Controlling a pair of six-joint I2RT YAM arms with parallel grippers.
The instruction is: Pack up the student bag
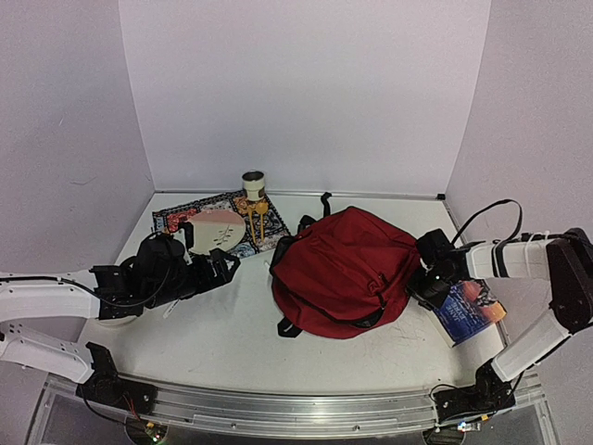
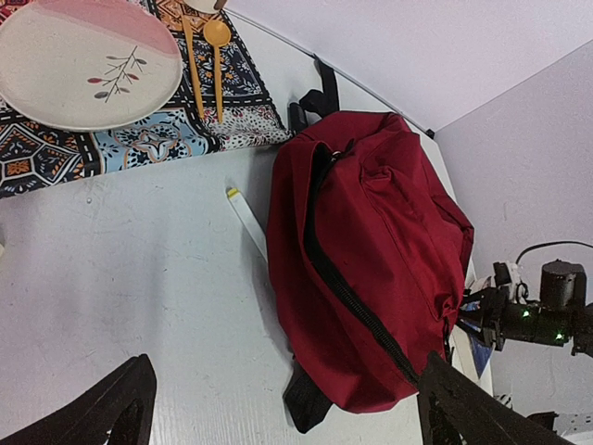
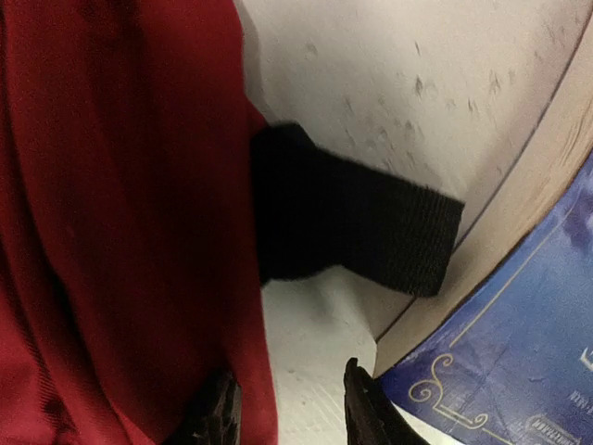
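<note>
The red backpack (image 1: 343,273) lies on its side in the middle of the table, a black zipper (image 2: 347,297) running along it. At its right edge is my right gripper (image 1: 422,295), fingers apart. One of its fingers (image 3: 218,413) overlaps the red cloth (image 3: 167,232), and a black strap (image 3: 357,213) sticks out ahead of it. A blue book (image 1: 466,311) lies flat under the right arm, partly covered by it. Over the table's left side hangs my left gripper, open and empty, apart from the bag.
At the back left, a patterned cloth (image 1: 176,219) carries a plate (image 1: 215,230), an orange spoon (image 1: 262,218) and a pair of chopsticks. A cup (image 1: 253,188) stands at its far edge. The front table strip (image 1: 352,366) is clear. Walls close in behind and on both sides.
</note>
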